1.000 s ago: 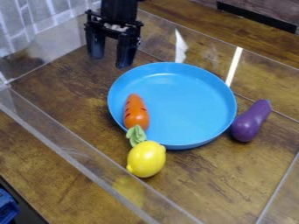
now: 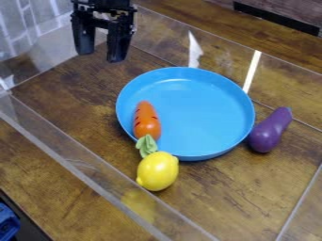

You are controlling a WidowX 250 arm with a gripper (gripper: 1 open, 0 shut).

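The black gripper point(image 2: 101, 45) hangs at the top left, above and behind the plate, its two fingers apart with nothing visible between them. A round blue plate point(image 2: 197, 113) lies in the middle of the wooden table. An orange carrot point(image 2: 147, 121) with a green top rests on the plate's left part, its top over the near rim. A yellow lemon point(image 2: 157, 171) lies just in front of the plate, and a purple eggplant point(image 2: 270, 130) lies to its right.
A clear plastic edge point(image 2: 63, 160) runs diagonally along the left. A dark blue object point(image 2: 8, 224) shows at the bottom left corner. The table's back and near right are free.
The gripper has moved left and up, away from the plate. The objects on the table have not moved.
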